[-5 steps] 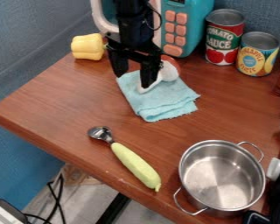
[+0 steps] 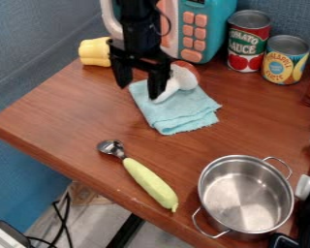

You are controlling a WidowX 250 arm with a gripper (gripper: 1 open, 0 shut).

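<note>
My black gripper [image 2: 139, 76] hangs low over the light blue folded cloth [image 2: 180, 114], in the upper middle of the camera view, with its fingers spread apart. A white toy mushroom with an orange-red cap [image 2: 182, 78] lies on the cloth just right of the gripper. Whether the fingers touch either is unclear.
A toy microwave [image 2: 201, 29], tomato can [image 2: 247, 46], second can [image 2: 286, 62] and yellow object [image 2: 94, 53] stand at the back. A scoop [image 2: 111, 147] with a yellow-green handle [image 2: 151, 183] and a steel pot [image 2: 244, 197] occupy the front. The table's left part is clear.
My gripper has shifted slightly down and left since a second ago. The objects on the table look unchanged.
</note>
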